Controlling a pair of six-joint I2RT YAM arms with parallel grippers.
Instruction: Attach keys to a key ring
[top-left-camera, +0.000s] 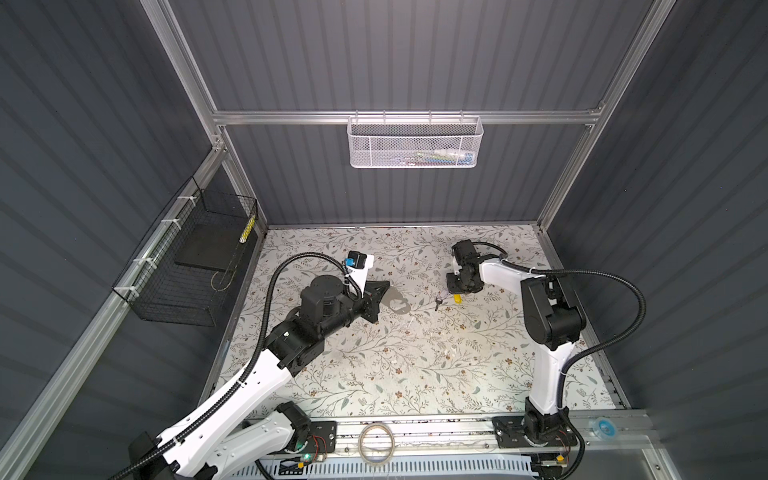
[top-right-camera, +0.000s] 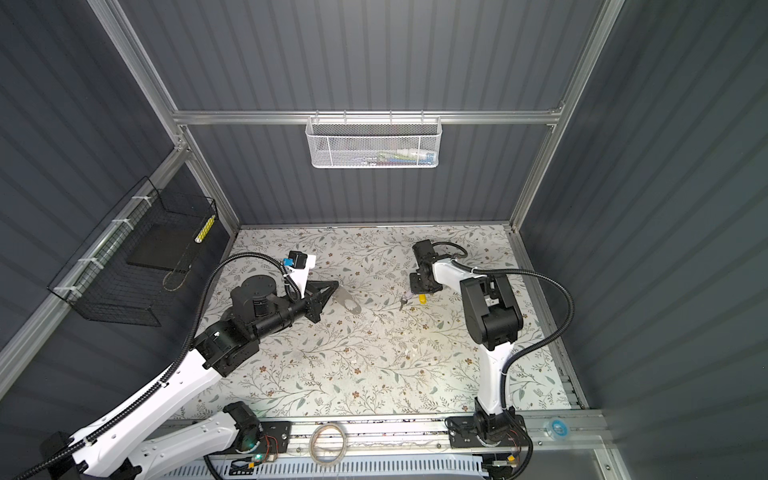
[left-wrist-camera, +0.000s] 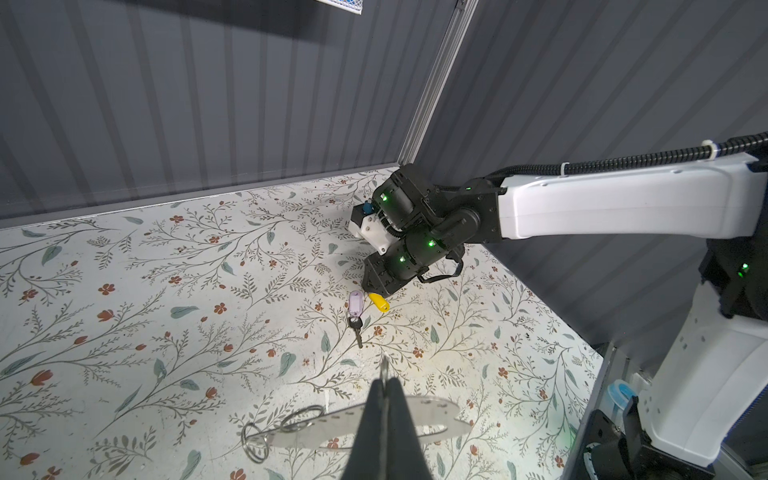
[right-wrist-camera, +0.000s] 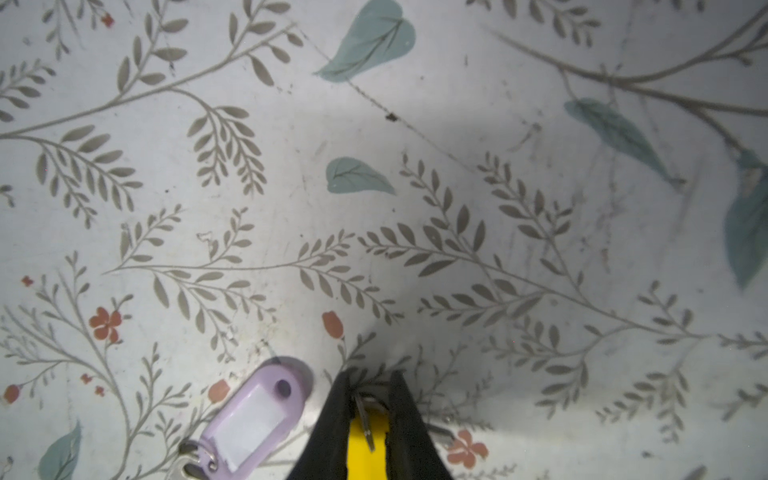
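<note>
A yellow key tag (top-left-camera: 457, 298) (right-wrist-camera: 366, 448) lies under my right gripper, whose fingers are close around it at the table, a metal ring on it; whether they grip it is unclear. Just left of it lies a lilac tag (right-wrist-camera: 252, 420) (left-wrist-camera: 356, 302) with a key (left-wrist-camera: 357, 333). My left gripper is shut, above the table left of the tags, a thin, flat grey piece with wire loops held between its blurred fingertips.
A white mesh basket (top-left-camera: 414, 140) hangs on the back wall and a black wire basket (top-right-camera: 136, 304) on the left wall. The floral table (top-left-camera: 416, 360) is clear at front and back left.
</note>
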